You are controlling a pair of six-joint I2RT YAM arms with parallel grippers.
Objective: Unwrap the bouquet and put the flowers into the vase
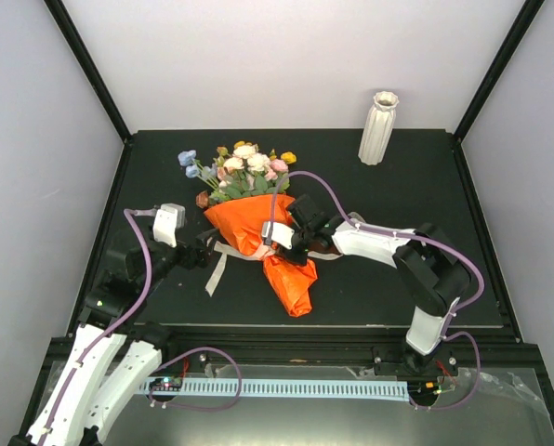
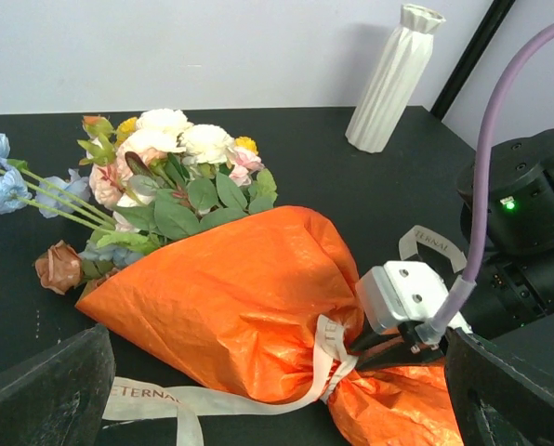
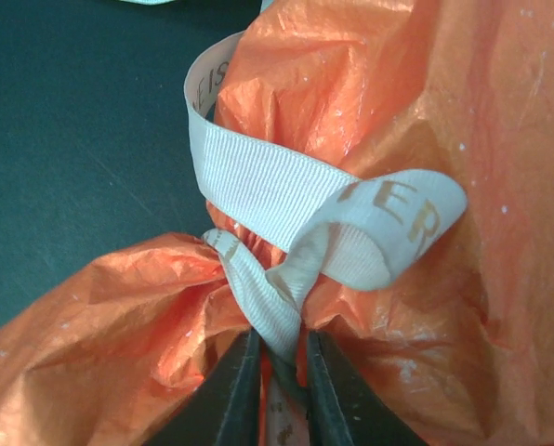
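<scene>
The bouquet's flowers (image 2: 179, 167) fan out of an orange wrapper (image 2: 249, 279) lying on the table, tied at its waist with a pale ribbon (image 3: 277, 186). A fluted white vase (image 1: 378, 128) stands upright at the back right. My right gripper is at the ribbon's knot, its fingertips close together with twisted ribbon between them; whether they grip it is unclear. Left of the wrapper, my left gripper (image 1: 205, 247) is open, its dark fingers (image 2: 59, 386) wide apart and apart from the bouquet.
Loose ribbon tails (image 1: 217, 272) trail left of the wrapper. The right arm's purple hose (image 1: 389, 229) arches over the bouquet's right side. The black table (image 1: 379, 200) is bare between bouquet and vase.
</scene>
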